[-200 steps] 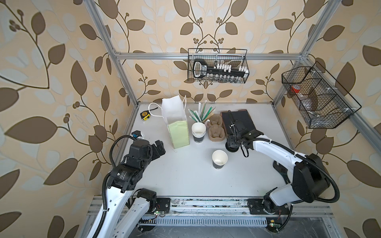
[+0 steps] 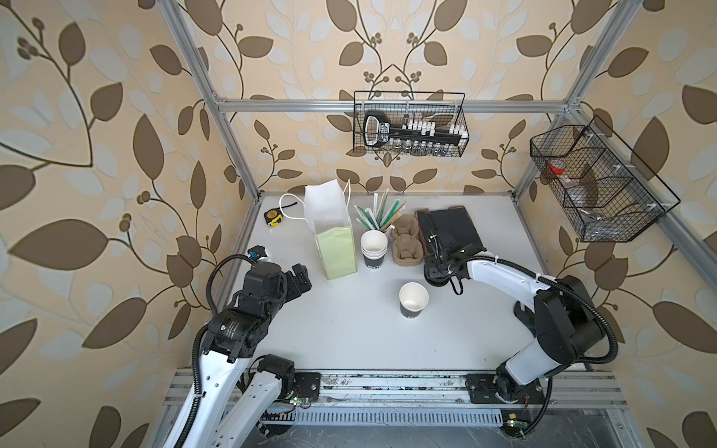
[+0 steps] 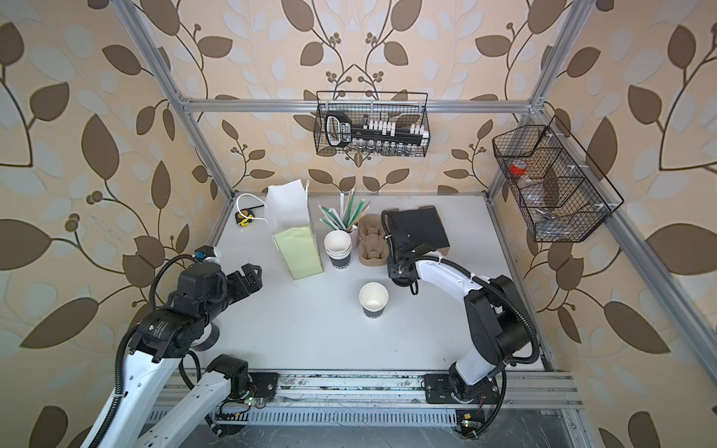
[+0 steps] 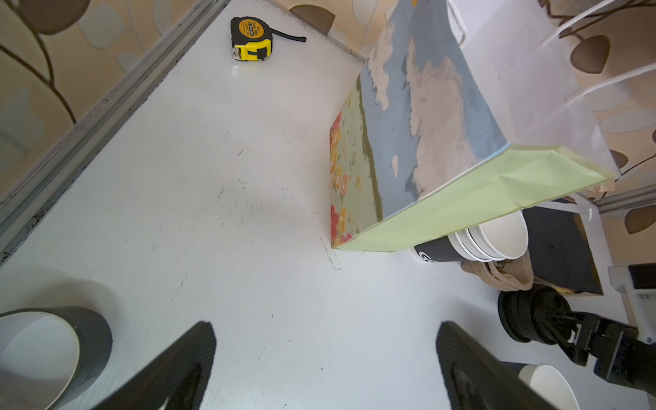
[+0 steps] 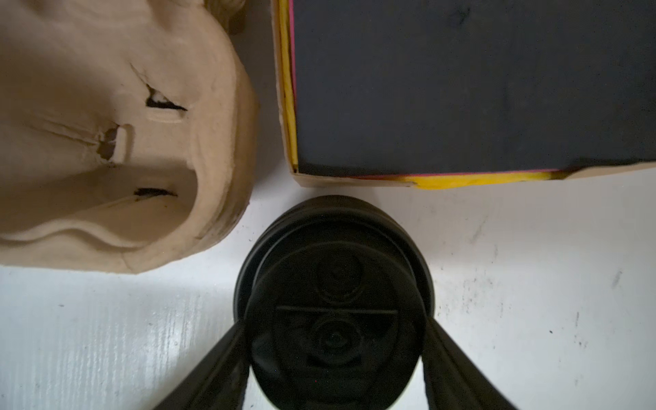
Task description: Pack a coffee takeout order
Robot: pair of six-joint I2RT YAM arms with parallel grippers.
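Note:
Black cup lids (image 5: 335, 273) in a stack stand on the table in the right wrist view, below the drink carrier (image 5: 225, 136) and the black-topped box (image 5: 471, 89). Over them is my right gripper, open, one finger at each side of the upper lid; whether the fingers touch it cannot be told. A single white cup (image 2: 413, 297) stands upright mid-table, and nested cups (image 2: 374, 246) stand beside the green paper bag (image 2: 337, 252). On the left, my left gripper hangs open above bare table, nothing between its fingers.
One more dark cup (image 4: 92, 348) stands near the left arm. Straws (image 2: 381, 211) are at the back, and a tape measure (image 2: 273, 217) lies at the back left. Wire baskets (image 2: 409, 127) hang on the frame. The front middle of the table is clear.
The right arm's elbow and forearm have shifted left, and its gripper has moved down and slightly toward the back over the lids. The left arm and the other objects have stayed put.

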